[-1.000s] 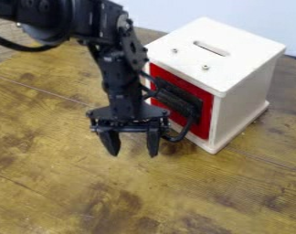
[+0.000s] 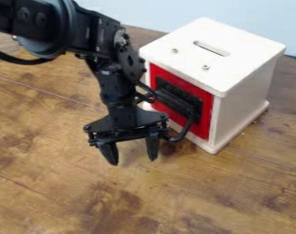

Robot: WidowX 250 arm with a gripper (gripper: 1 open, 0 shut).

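Observation:
My black gripper point(image 2: 131, 151) hangs low over the wooden floor, fingers pointing down and spread apart with nothing between them. It is just in front and left of a white wooden box point(image 2: 239, 96), which has a slot and two screws on top. The box's red front panel point(image 2: 202, 127) carries a black fitting, partly hidden behind my arm and its cable.
The wooden surface point(image 2: 65, 183) is clear to the left and in the foreground. A pale wall stands behind the box at the top.
My gripper has shifted very slightly left since a second ago. The box has not moved.

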